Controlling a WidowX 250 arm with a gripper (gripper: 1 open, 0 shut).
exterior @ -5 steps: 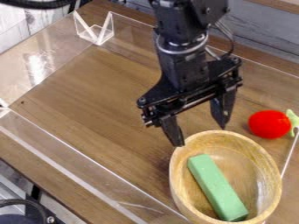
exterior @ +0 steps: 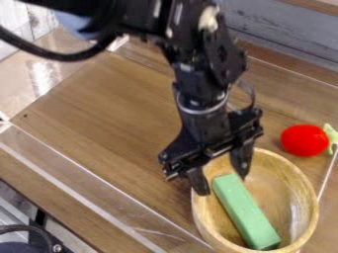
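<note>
My black gripper (exterior: 219,170) hangs over the left rim of a pale wooden bowl (exterior: 303,183), fingers apart and lowered close to it. Inside the bowl a green bar (exterior: 246,215) lies lengthwise from upper left to lower right, with its upper end just below my fingers. Nothing shows held between the fingers, though whether they touch the bowl or the bar I cannot tell.
A red tomato-like object (exterior: 303,140) with green beside it lies behind the bowl at the right. The left and middle of the wooden surface (exterior: 99,128) are clear. Clear rails edge the left side, and a wall stands at the back.
My gripper has come down toward the bowl's left rim and the green bar, its fingertips lower than before. The bowl, bar and red object have not visibly moved.
</note>
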